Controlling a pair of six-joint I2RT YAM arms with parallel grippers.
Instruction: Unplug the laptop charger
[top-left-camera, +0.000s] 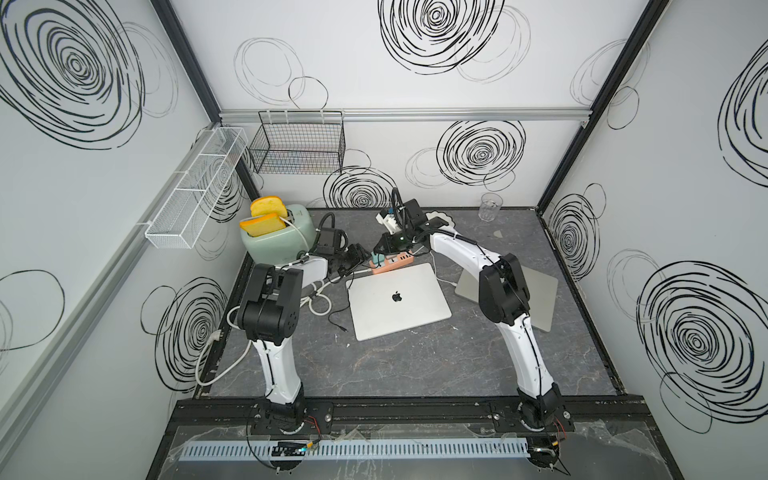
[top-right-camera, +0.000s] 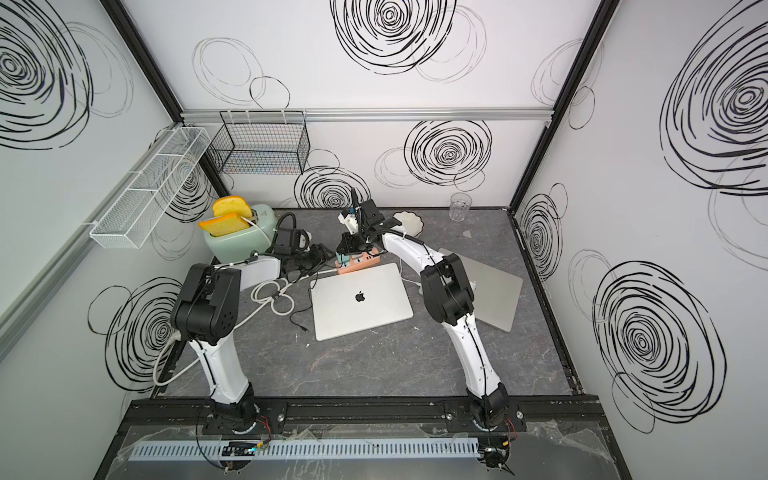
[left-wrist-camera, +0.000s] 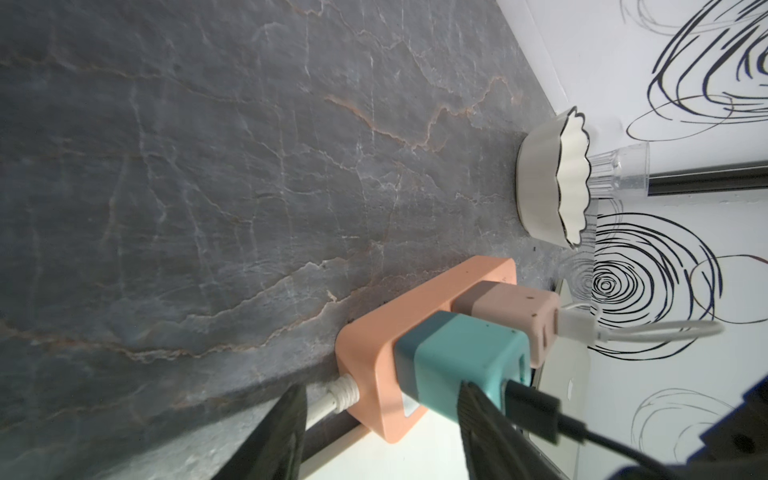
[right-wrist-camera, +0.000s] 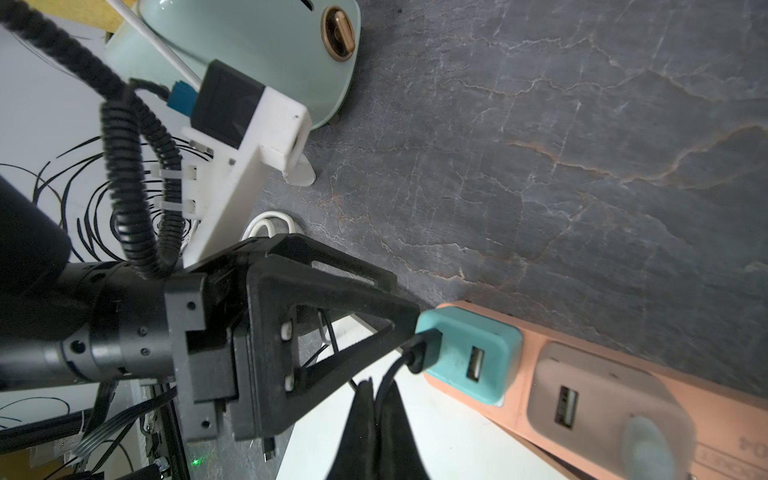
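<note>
A teal charger block (right-wrist-camera: 476, 352) sits in the orange power strip (right-wrist-camera: 720, 408). A black plug (right-wrist-camera: 428, 352) is still seated in the teal block, and its thin black cable (right-wrist-camera: 390, 374) runs down between my right fingers. My right gripper is shut on that cable, just off the plug. In the left wrist view, my left gripper stands open with its fingers (left-wrist-camera: 489, 436) apart; one overlaps the teal block (left-wrist-camera: 464, 360), and whether they touch is unclear. The strip's white cord (left-wrist-camera: 340, 393) enters between those fingers.
A pinkish adapter (right-wrist-camera: 608, 400) with a white plug sits beside the teal block. The silver laptop (top-left-camera: 400, 304) lies in front of the strip. A toaster (top-left-camera: 280, 236) stands left, and a scalloped bowl (left-wrist-camera: 552, 176) is behind. Countertop behind the strip is otherwise clear.
</note>
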